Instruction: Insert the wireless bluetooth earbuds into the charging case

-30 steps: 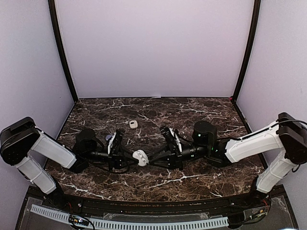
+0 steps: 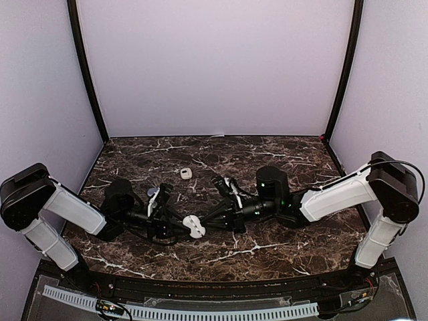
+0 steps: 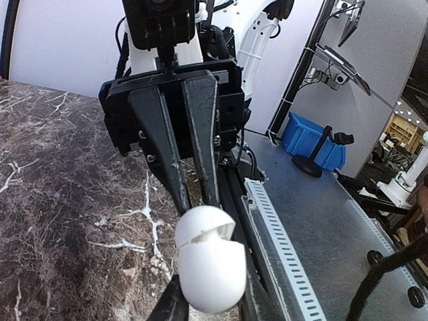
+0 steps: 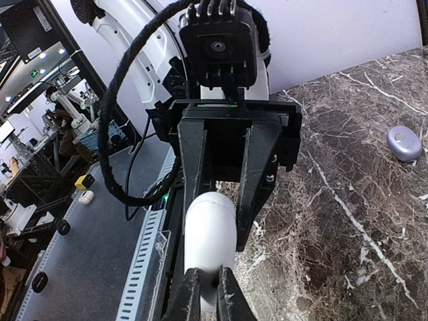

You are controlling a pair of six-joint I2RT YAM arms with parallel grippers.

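Observation:
My left gripper is shut on a white charging case (image 3: 212,274), held up over the table. In the left wrist view the lid stands partly raised, with a dark gap under it. From the other side my right gripper reaches the case (image 4: 210,227), its fingertips close together right at the white shell. In the top view the case (image 2: 194,226) sits between the left gripper (image 2: 185,227) and the right gripper (image 2: 206,223). Between the right fingertips is the white shell of the case, and no earbud shows clearly.
A small white case (image 2: 186,173) lies farther back on the dark marble table (image 2: 281,150). A purple-grey case (image 4: 404,143) rests beside the left arm. Open table surrounds both arms, and a perforated metal rail (image 2: 200,314) runs along the front edge.
The right arm has moved left, closer in on the case. The left gripper and case have shifted only slightly, a little left and down in the top view.

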